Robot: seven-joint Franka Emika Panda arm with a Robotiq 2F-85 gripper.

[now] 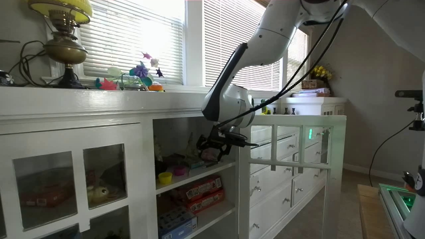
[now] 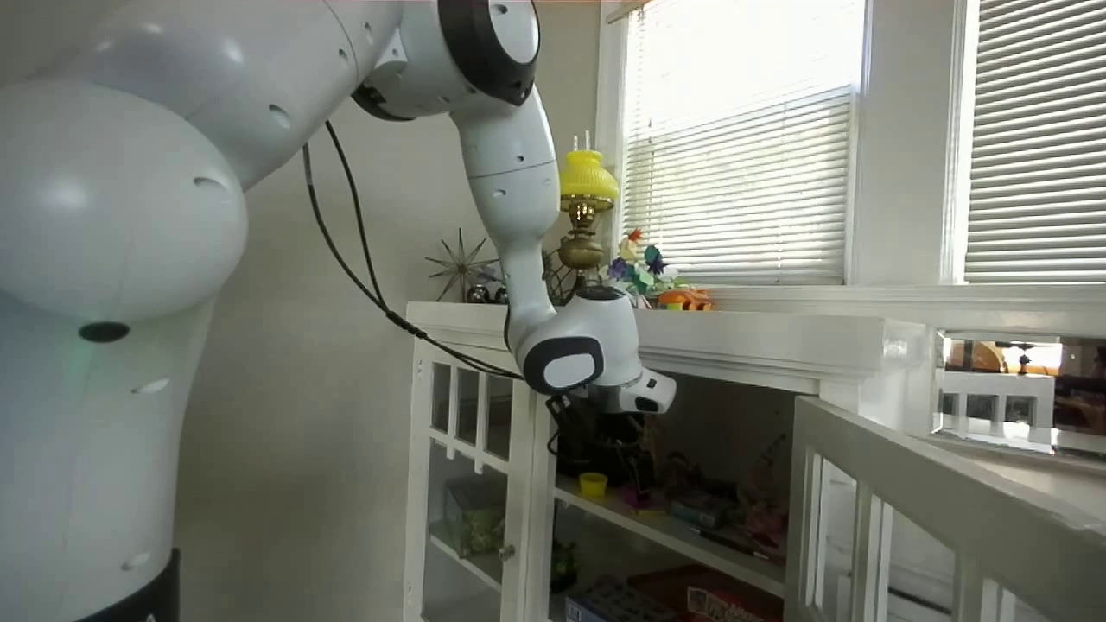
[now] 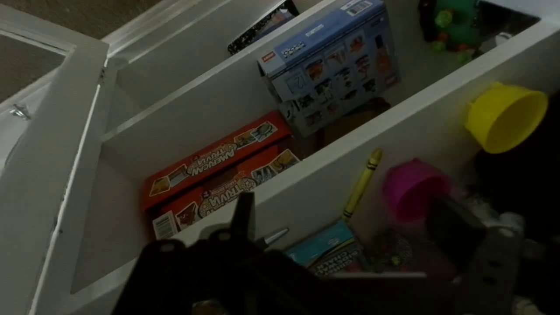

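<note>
My gripper [image 1: 213, 151] is at the upper shelf [image 1: 199, 173] of the cabinet, its fingers apart. In the wrist view, one dark finger [image 3: 243, 218] stands over the shelf edge and the other finger [image 3: 454, 231] is beside the magenta cup [image 3: 412, 191]. Nothing shows gripped between them. On that shelf lie a yellow crayon [image 3: 362, 183], a teal packet [image 3: 325, 249] and a pen tip [image 3: 275, 236]. Farther right is a yellow cup [image 3: 504, 118]. The lower part of the wrist view is dark, and the gripper hides things there.
Red trivia boxes [image 1: 205, 195] and a blue box [image 1: 177, 223] sit on the shelf below. The open cabinet door [image 1: 336, 171] stands to the right in the first exterior view. A closed glass door [image 1: 75, 179] lies left. A lamp [image 1: 65, 47] stands on the cabinet top.
</note>
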